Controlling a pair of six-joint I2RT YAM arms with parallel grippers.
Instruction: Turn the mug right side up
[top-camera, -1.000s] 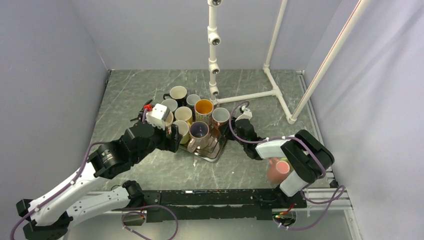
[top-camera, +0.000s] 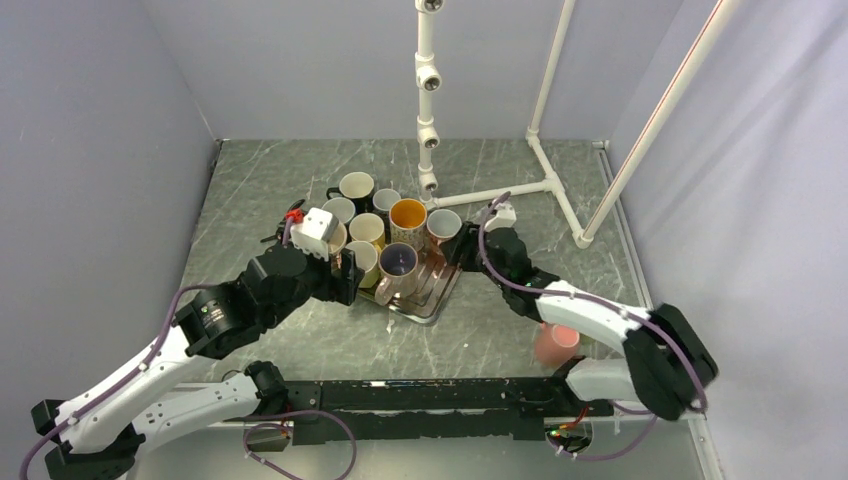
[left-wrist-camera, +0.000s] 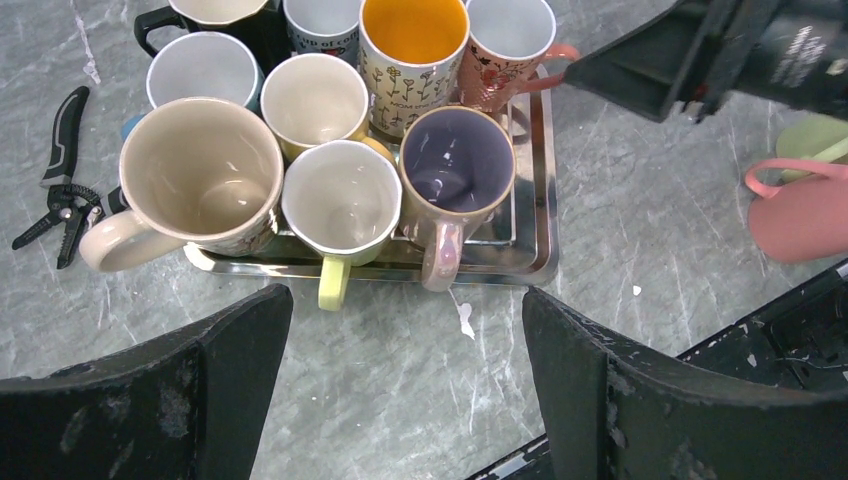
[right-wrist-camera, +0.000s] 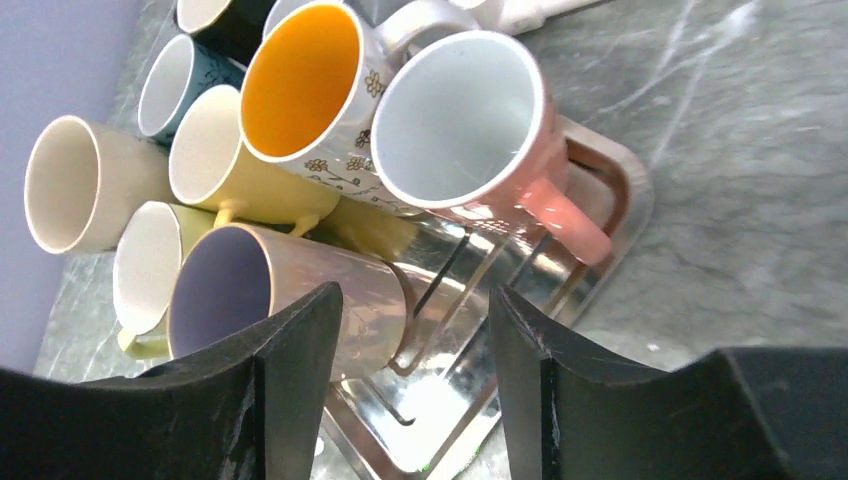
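Observation:
Several upright mugs crowd a steel tray (left-wrist-camera: 536, 250), among them a pink-based mug (right-wrist-camera: 468, 120) at its right rear and a purple-lined mug (left-wrist-camera: 456, 165) at the front. A pink mug (left-wrist-camera: 800, 215) lies on the table at the right front, beside a green one (left-wrist-camera: 812, 137). My left gripper hangs open over the front of the tray, nothing between its fingers. My right gripper is part open above the tray's right side, just in front of the pink-based mug, with nothing visible held.
Black shears (left-wrist-camera: 62, 165) lie left of the tray. White pipes (top-camera: 555, 190) frame the back and right. Bare table (left-wrist-camera: 400, 370) shows in front of the tray.
My right arm has raised and shifted, its gripper now higher over the pink-based mug's front; that mug stands at the tray's right rear. My left arm is still.

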